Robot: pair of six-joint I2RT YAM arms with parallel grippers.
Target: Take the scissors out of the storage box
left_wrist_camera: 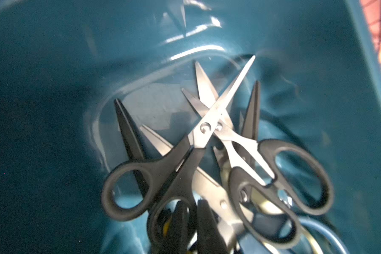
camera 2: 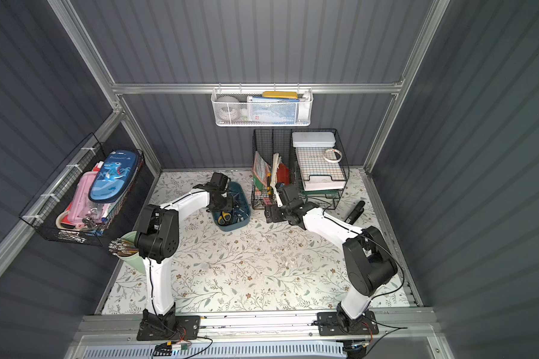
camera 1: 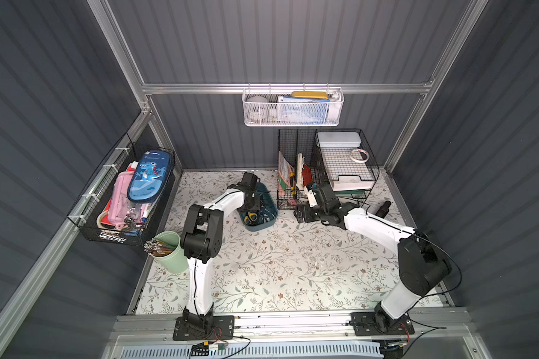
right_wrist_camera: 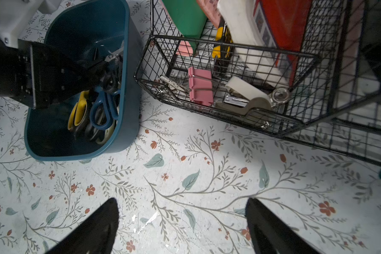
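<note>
The teal storage box (right_wrist_camera: 133, 84) stands on the table, left of the wire rack, with several scissors inside. Black-handled scissors (left_wrist_camera: 205, 127) lie on top of the pile in the left wrist view, their blades crossing a second black-handled pair (left_wrist_camera: 245, 148). Yellow-handled scissors (right_wrist_camera: 78, 112) and blue-handled scissors (right_wrist_camera: 103, 108) show at the box's near end. Reaching down into the box, my left gripper is shut at the topmost pair's lower handle loop; whether the loop's rim is pinched cannot be told. Outside, above the table, my right gripper is open and empty.
The black wire rack (right_wrist_camera: 241, 46), holding papers and clips, stands close to the box's right side. A green cup of pencils (camera 1: 175, 257) and a full wire basket (camera 1: 128, 200) are at the left. The front table area is clear.
</note>
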